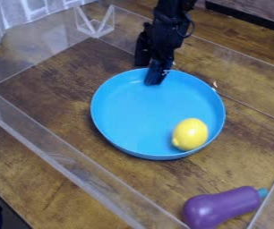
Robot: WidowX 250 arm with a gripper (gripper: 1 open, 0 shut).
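A black robot arm reaches in from the top of the camera view, its gripper (153, 69) low over the back rim of a blue plate (140, 116). The fingers are dark and small, and whether anything sits between them is hard to make out. A yellow lemon-like object (190, 134) rests on the right front part of the plate. A purple eggplant-like object (219, 207) lies on the wood at the bottom right, apart from the plate.
Wooden floor (44, 76) is bare to the left of the plate and at the back right. Clear plastic walls border the area along the left, front and right.
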